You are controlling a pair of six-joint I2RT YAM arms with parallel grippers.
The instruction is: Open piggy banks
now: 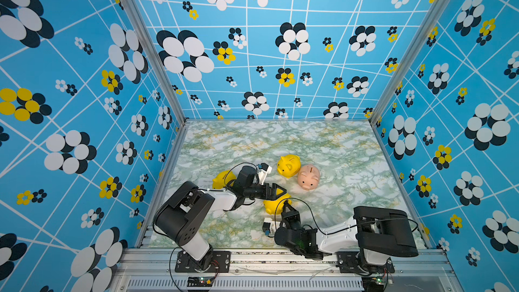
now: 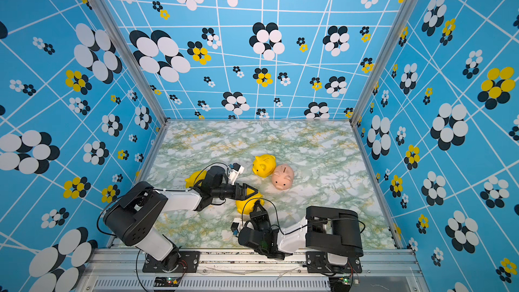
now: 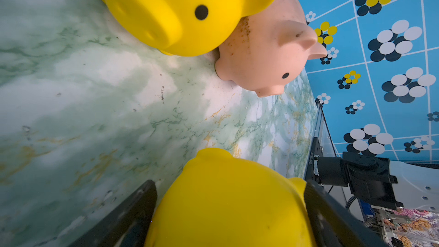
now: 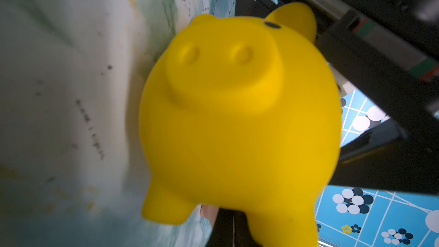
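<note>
A yellow piggy bank [image 1: 274, 206] is at the front middle of the table, close to both grippers. My left gripper [image 1: 278, 191] is open, its fingers spread on either side of this bank's yellow body [image 3: 231, 205] in the left wrist view. In the right wrist view, the bank's snout [image 4: 219, 73] faces the camera and its feet point toward the frame bottom. My right gripper is shut, with its tips at the underside between the legs; whether they touch is hidden. The bank's belly opening is not visible.
Behind stand another yellow piggy bank [image 1: 289, 165] and a pink one [image 1: 308, 176], side by side. A third yellow bank [image 1: 222, 179] sits left, partly covered by my left arm. The back and right of the marbled table [image 1: 351, 156] are otherwise clear.
</note>
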